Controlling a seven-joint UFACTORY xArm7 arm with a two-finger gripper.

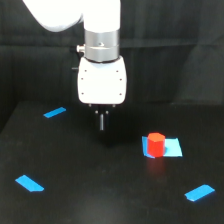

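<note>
A small red block [156, 145] sits on the right side of the dark table, over a light-blue patch [174, 148] with a darker blue strip at its left edge. My gripper [101, 122] hangs from the white hand [102, 83] left of the block and apart from it. Its fingers are dark and small against the dark background, so whether they are open or shut is hard to see. No object shows at the fingertips.
Blue tape marks lie at the back left [54, 112], front left [29, 184] and front right [200, 192]. The dark table [100, 185] is bare in the middle and front. A black curtain [170, 60] hangs behind.
</note>
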